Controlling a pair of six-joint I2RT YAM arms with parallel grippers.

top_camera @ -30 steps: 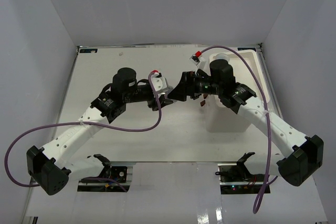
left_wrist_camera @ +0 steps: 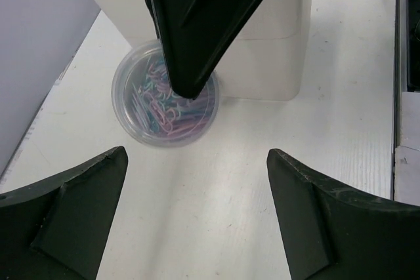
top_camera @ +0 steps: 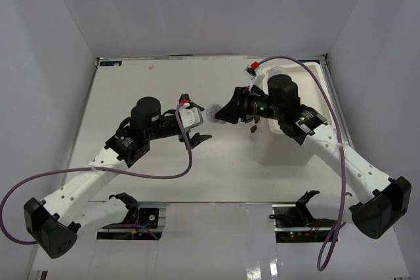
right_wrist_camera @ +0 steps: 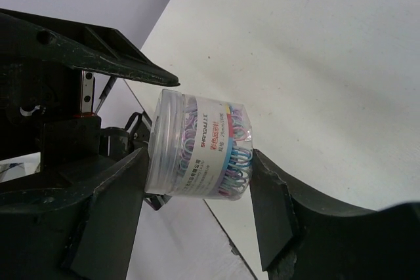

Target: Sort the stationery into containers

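Note:
A clear round jar of pastel paper clips [top_camera: 213,113] with a printed label [right_wrist_camera: 207,145] is held in my right gripper [top_camera: 231,111], which is shut on it above the table's middle. My left gripper [top_camera: 194,121] stands open a short way left of the jar, nothing between its fingers. In the left wrist view the jar [left_wrist_camera: 164,106] shows end-on, beyond the open fingers, partly behind a black finger of the right gripper.
A white container [top_camera: 308,90] stands at the right, under and behind my right arm, with a clear object in it. Small red pieces lie near its left side. The left and middle table [top_camera: 131,149] is clear.
My left gripper has opened and moved back to the left, away from the jar. My right gripper, with the jar, has shifted slightly to the right.

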